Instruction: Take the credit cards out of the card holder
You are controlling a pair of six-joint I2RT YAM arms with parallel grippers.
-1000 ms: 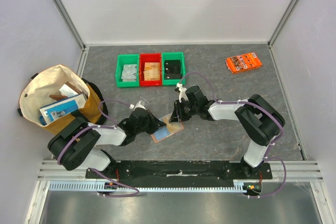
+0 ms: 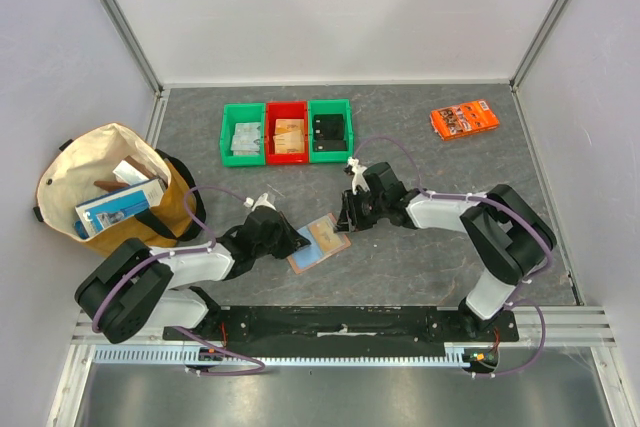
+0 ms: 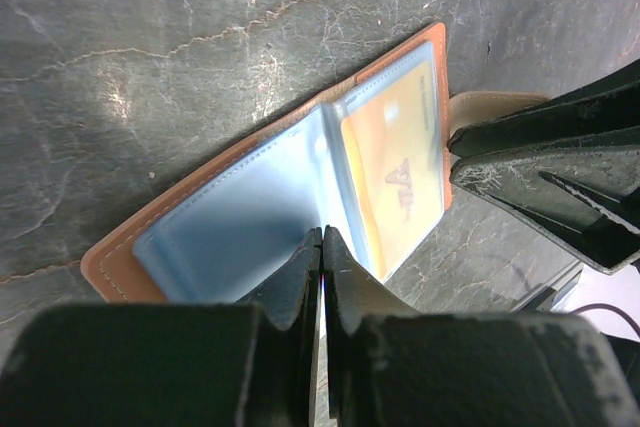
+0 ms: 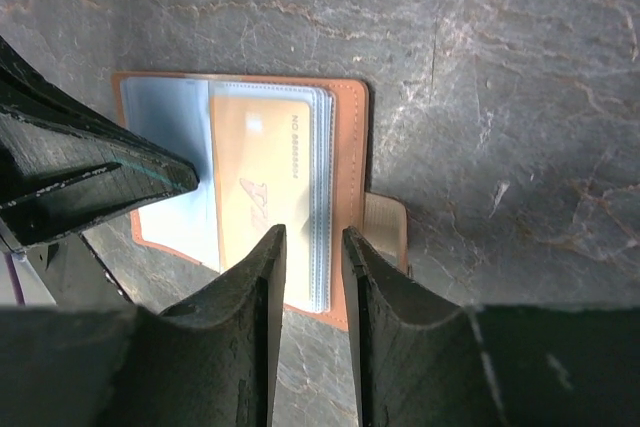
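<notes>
The open card holder (image 2: 303, 260), brown-edged with clear bluish sleeves, lies flat on the grey table between my two grippers. One sleeve has a gold card (image 4: 262, 182) in it; the bluish sleeve (image 3: 235, 217) beside it shows no card. My left gripper is shut over the bluish side, nothing visible between its fingers. Partly open, my right gripper hovers at the gold card's outer sleeve edge, its fingertips apart and empty. A tan closing tab (image 4: 385, 227) sticks out past that edge. Whether either gripper touches the holder cannot be told.
At the back stand a green bin (image 2: 229, 117) with pale cards, a red bin (image 2: 286, 109) with orange-tan cards and another green bin (image 2: 345, 107) with black ones. An orange packet (image 2: 465, 119) lies back right; a full tote bag (image 2: 170, 197) stands left.
My right gripper has shifted right, from over the gold card toward the holder's outer edge. The left gripper has moved slightly left and toward the front. The holder stays in place.
</notes>
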